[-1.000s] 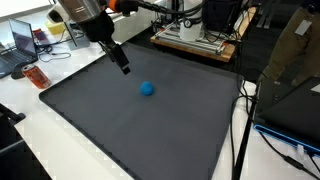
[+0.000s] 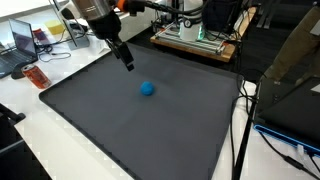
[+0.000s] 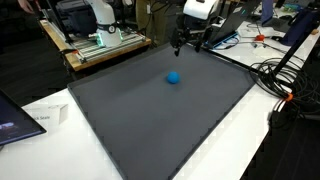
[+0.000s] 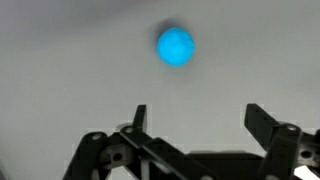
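Note:
A small round blue object [image 2: 147, 88] rests on the dark grey board [image 2: 140, 130]. In the wrist view the blue object [image 4: 176, 46] is above the middle, ahead of the fingers and clear of both. My gripper stands open, its two black fingers wide apart with only bare board between them. From the second exterior view, the gripper [image 3: 188, 50] hangs over the far part of the board, beyond the blue object [image 3: 173, 77].
An orange-red can [image 2: 37, 77] stands by the board's corner, with a laptop [image 2: 24, 42] behind it. Black cables [image 3: 285, 85] run along one side of the board. The rest of the board is bare.
Over the last second my gripper has shifted slightly in the first exterior view, a little to the right. The blue object has stayed in place.

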